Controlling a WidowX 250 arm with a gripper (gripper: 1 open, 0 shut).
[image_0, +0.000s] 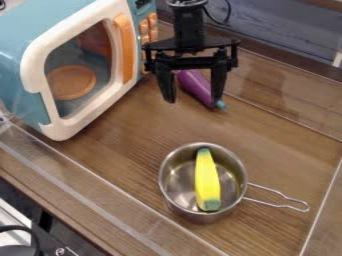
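My black gripper (194, 88) hangs open at the top middle, fingers apart, over a purple toy eggplant (194, 84) that lies on the wooden counter with its green tip toward the front right. The gripper partly hides the eggplant, and I cannot tell whether they touch. In the lower middle, a yellow vegetable toy (207, 185) with a green end lies in a steel pot (175, 184) whose handle points right.
A blue and white toy microwave (30, 60) with an orange disc inside fills the upper left. A wall (287, 30) runs along the back. The counter (120, 170) is clear between microwave and pot and at the right.
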